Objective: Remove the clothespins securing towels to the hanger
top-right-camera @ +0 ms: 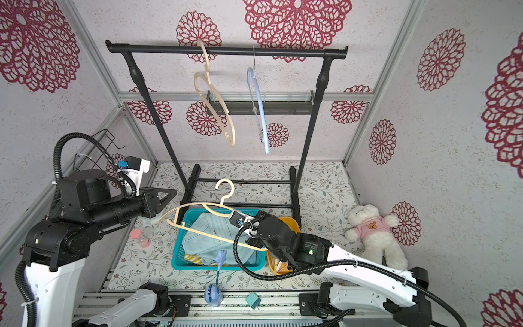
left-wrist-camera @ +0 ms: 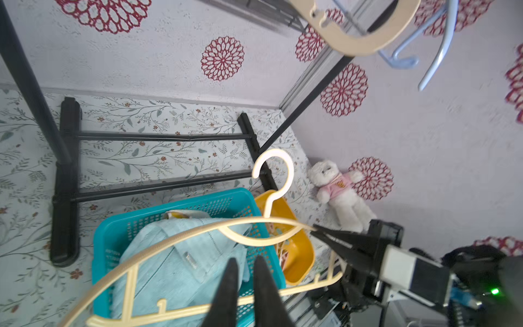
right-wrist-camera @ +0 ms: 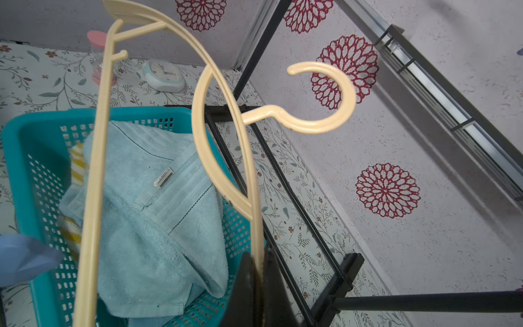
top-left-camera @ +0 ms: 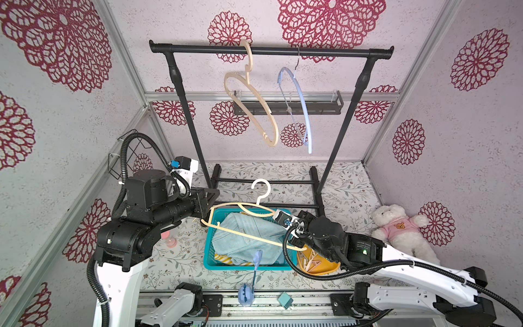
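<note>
A beige hanger [right-wrist-camera: 97, 190] is held over the basket, its hook [left-wrist-camera: 288, 169] sticking up. My right gripper is shut on the hanger's upper arm. No towel or clothespin shows on this hanger. My left gripper [top-left-camera: 214, 197] stands at the hanger's far left end, fingers part open; in its own wrist view nothing is clearly gripped between the blurred fingers. Light blue towels [right-wrist-camera: 158, 218] and a yellow-striped cloth lie in the teal basket [left-wrist-camera: 103, 256] below. Clothespins [top-left-camera: 309, 263] lie in the yellow container [left-wrist-camera: 299, 261].
Another beige hanger [top-left-camera: 271, 125] and a blue hanger [top-left-camera: 305, 114] hang bare from the black rack [top-left-camera: 201, 49]. A white teddy bear [top-left-camera: 404, 229] sits at the right. A pink-capped jar [top-right-camera: 139, 238] stands left of the basket. Floor behind the basket is occupied by the black rack's base.
</note>
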